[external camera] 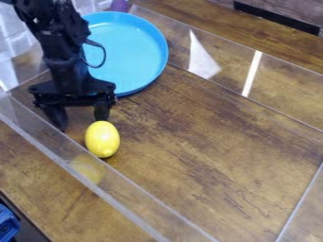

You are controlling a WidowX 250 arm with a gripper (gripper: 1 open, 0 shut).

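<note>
My black gripper [72, 107] hangs low at the upper left, open, its fingertips just above the dark wooden floor of the clear-walled tray, beside the rim of a light blue plate [127, 52]. A yellow egg-shaped object [102, 139] lies in view, a short way right of and below the gripper. Whether anything dark lies under the fingers is hard to tell.
A clear wall [248, 76] runs round the wooden area. The middle and right of the floor [214, 161] are bare. A purple object [120, 7] stands behind the plate, and a blue item [7, 225] sits at the bottom left edge.
</note>
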